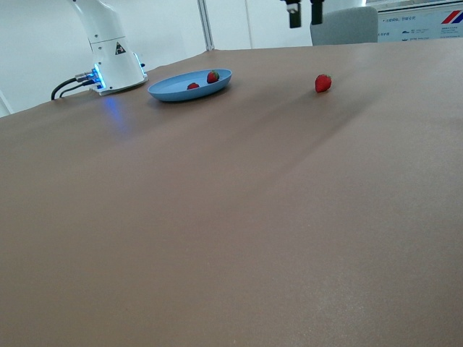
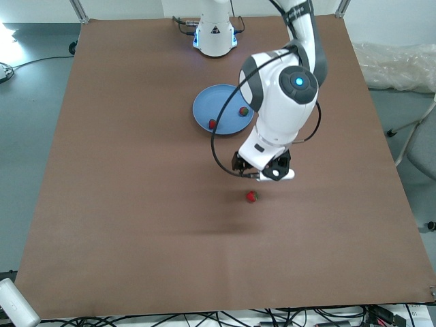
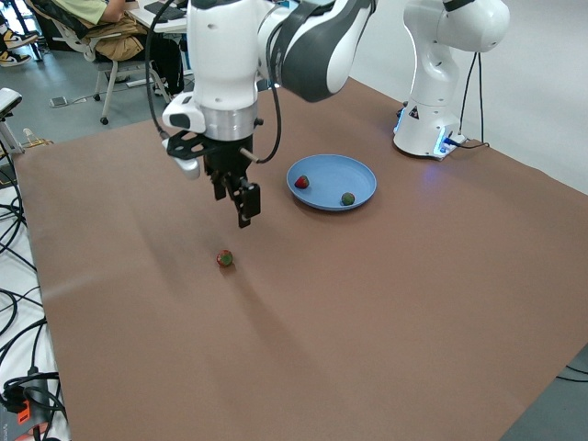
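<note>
A loose strawberry (image 2: 251,196) lies on the brown table, also seen in the top view (image 1: 323,83) and right view (image 3: 224,258). A blue plate (image 2: 221,95) holds two strawberries (image 3: 301,182) (image 3: 347,198). My gripper (image 1: 306,20) hangs in the air above the table, up and to the side of the loose strawberry, with its two black fingers apart in the top view and nothing visible between them.
A white robot base (image 3: 427,129) stands behind the plate. The near part of the tabletop (image 2: 225,259) is bare. Cables run along the table's edge.
</note>
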